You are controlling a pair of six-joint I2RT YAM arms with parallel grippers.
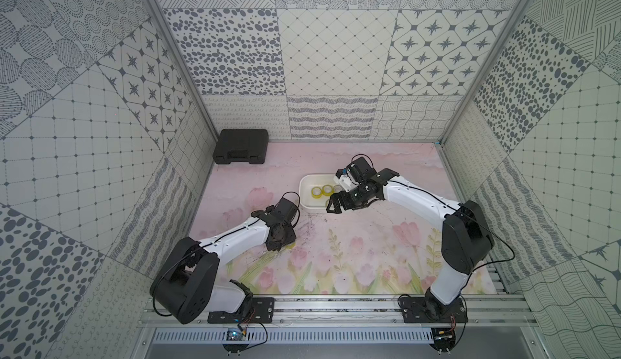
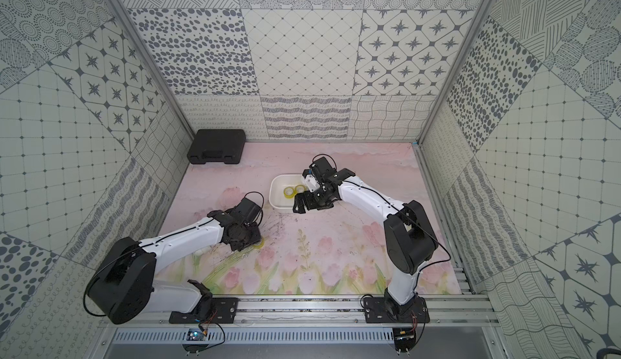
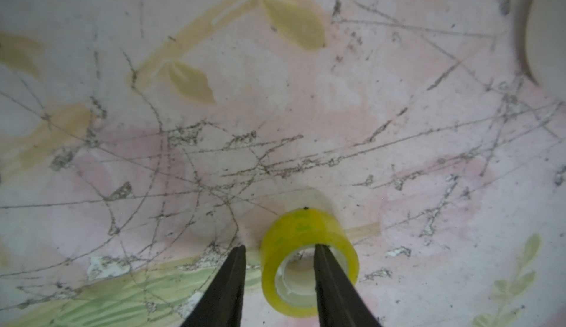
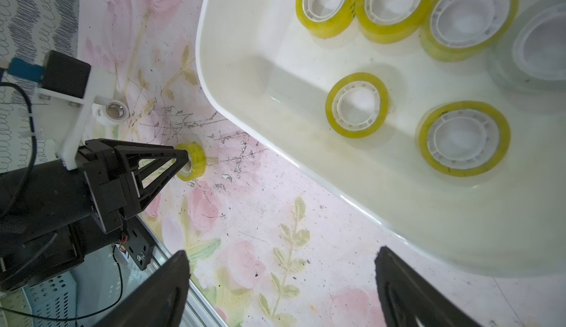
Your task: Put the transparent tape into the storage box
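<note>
A yellow roll of transparent tape (image 3: pixel 303 224) lies on the floral table below my left gripper. That gripper is part open: in the left wrist view one fingertip is just left of the roll, the other over its hole. The white storage box (image 4: pixel 271 144) holds several tape rolls, mostly yellow, one clearer (image 4: pixel 507 56). My right gripper is open at the box's near side, low in its wrist view, with nothing seen between its fingers.
A black case (image 1: pixel 240 145) sits at the back left. A small white roll (image 4: pixel 115 112) shows beyond my left gripper. The table's front and back right are mostly clear.
</note>
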